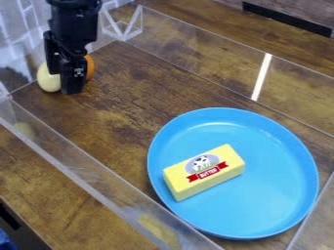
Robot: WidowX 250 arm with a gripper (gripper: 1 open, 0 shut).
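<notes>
My black gripper [66, 62] is low at the upper left, open, in front of an orange round object [86, 66] and a pale yellow oval object [49, 78], partly hiding both. Whether its fingers touch either one is too small to tell. A yellow butter box [204, 172] lies on a blue plate [268, 200] at the lower right.
Clear plastic walls line the left, lower and upper right sides of the wooden surface [131, 117]. The middle of that surface, between the gripper and the plate, is bare.
</notes>
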